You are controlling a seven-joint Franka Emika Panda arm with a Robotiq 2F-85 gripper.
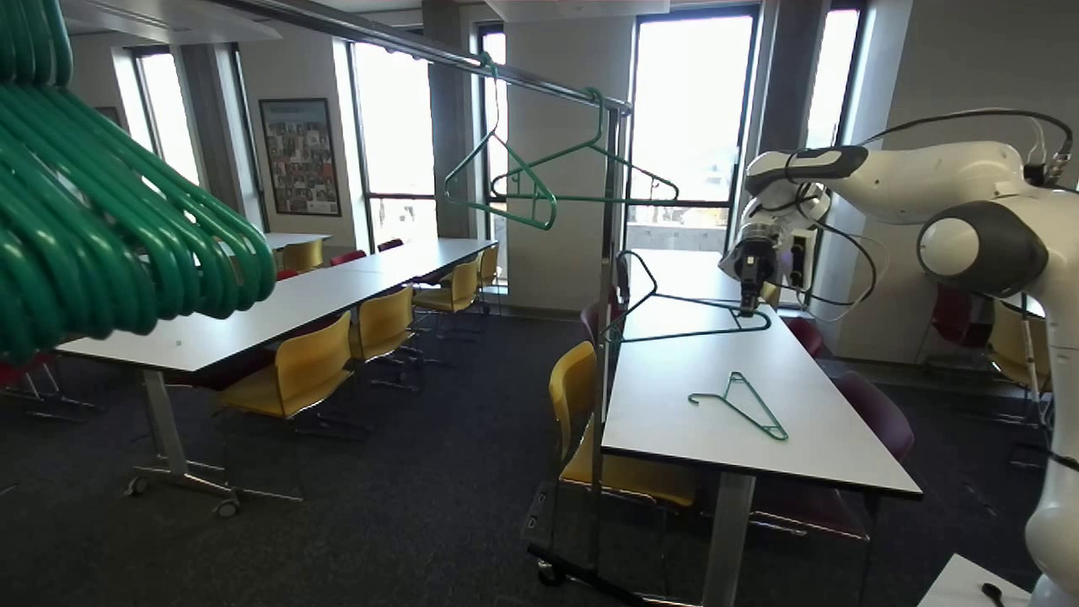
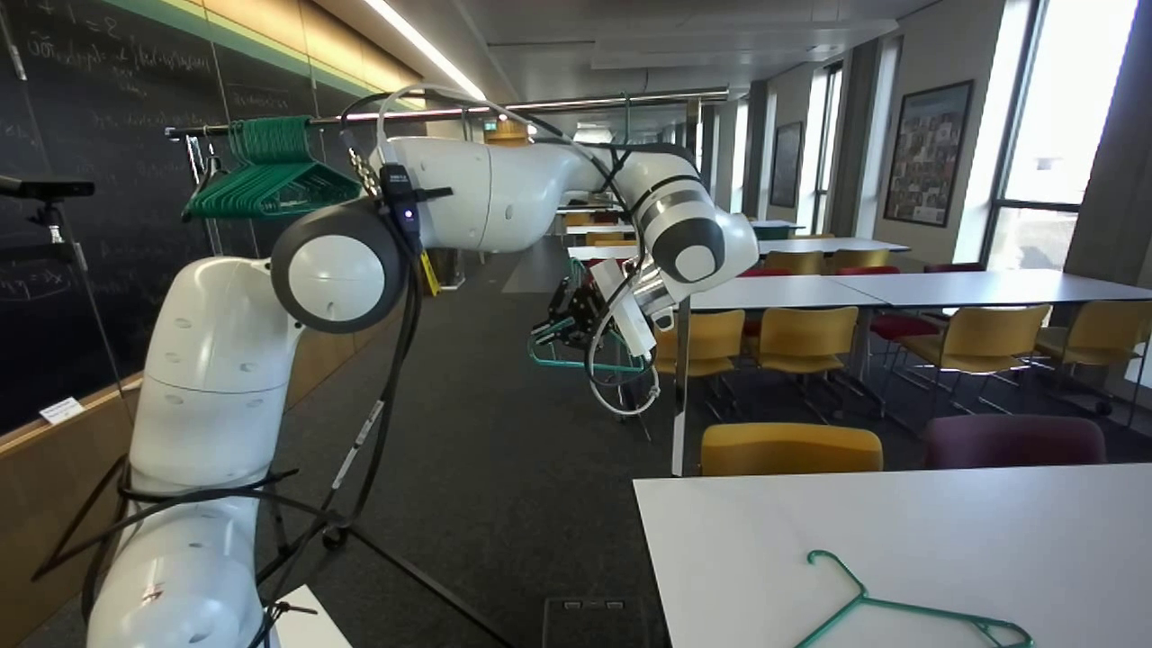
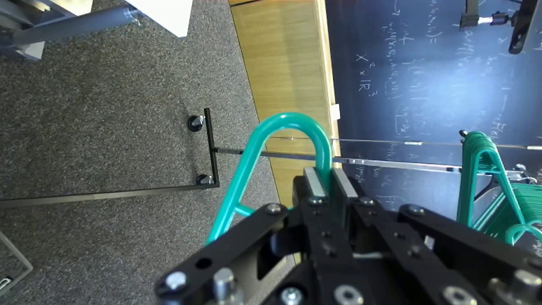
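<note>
My gripper is shut on one rounded end of a green hanger (image 3: 244,167), whose loop rises between and beside the fingers in the wrist view. In exterior view 1 that hanger (image 1: 695,334) extends left from the gripper (image 1: 749,303), its hook at the far left end, and looks held above the table. Exterior view 2 shows the gripper partly hidden by its own wrist, with the hanger (image 2: 589,365) below it. A second green hanger (image 1: 754,410) lies flat on the white table (image 1: 657,425).
The clothes rail (image 1: 551,86) carries two separate green hangers (image 1: 526,192) near one end. Bunched hangers (image 2: 275,167) hang at its other end. Its upright post (image 1: 609,263) stands beside the table. Chairs (image 1: 574,400) surround the tables.
</note>
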